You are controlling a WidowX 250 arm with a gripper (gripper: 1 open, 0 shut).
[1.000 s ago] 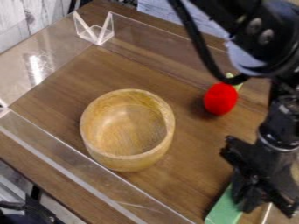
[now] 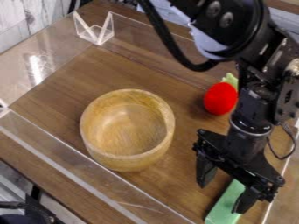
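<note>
My black gripper (image 2: 226, 179) is open at the lower right, hanging over the top end of a green flat object (image 2: 221, 210) that lies on the wooden surface near the bottom edge. The gripper hides part of that object, and I cannot tell whether the fingers touch it. A round wooden bowl (image 2: 126, 136) sits left of the gripper. A red round object (image 2: 219, 98) lies behind the gripper, with a small pale green item (image 2: 229, 80) partly hidden beside it.
Clear plastic walls (image 2: 93, 188) edge the wooden surface (image 2: 70, 92). A clear acrylic piece (image 2: 94, 28) stands at the back left. The middle and left of the surface are mostly free.
My gripper and wrist have moved up and slightly left from the lower right, uncovering more of the arm. The green object, bowl and red object show no visible movement.
</note>
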